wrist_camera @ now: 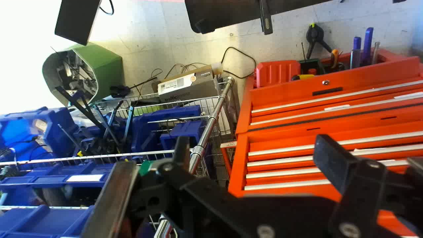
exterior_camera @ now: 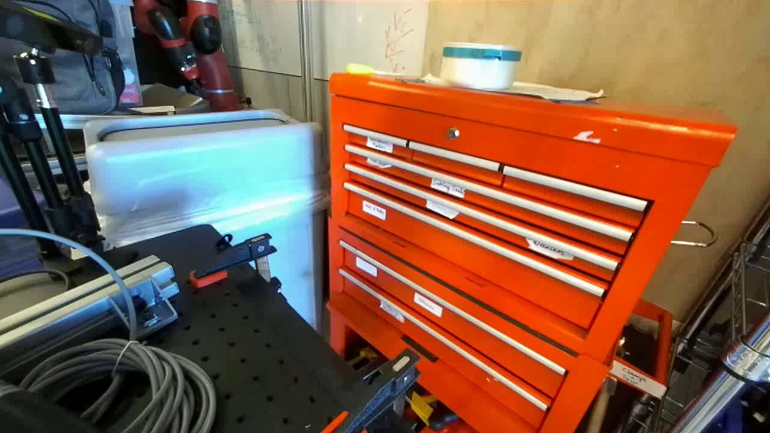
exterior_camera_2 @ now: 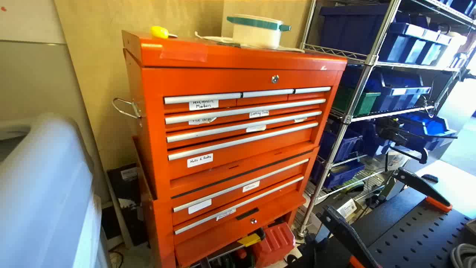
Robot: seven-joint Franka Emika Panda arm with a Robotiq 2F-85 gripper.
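My gripper appears only in the wrist view, its two black fingers wide apart with nothing between them. Behind the gap, some way off, are the orange-red tool chest [wrist_camera: 337, 94] and its upright shelf post. In both exterior views the chest [exterior_camera: 469, 249] stands with its silver-edged, labelled drawers all closed. On its lid sits a white round tub [exterior_camera_2: 256, 35] with a teal rim, papers lying under it. A yellow-handled tool [exterior_camera_2: 159, 31] rests near the other end of the lid. No part of the arm shows in either exterior view.
A wire shelf rack with blue bins [exterior_camera_2: 404, 91] stands beside the chest. A black perforated table [exterior_camera: 252, 361] in front carries clamps [exterior_camera: 386, 386], a metal rail [exterior_camera: 86, 299] and coiled grey cable [exterior_camera: 137, 386]. A red case [exterior_camera_2: 274, 245] sits under the chest's drawers.
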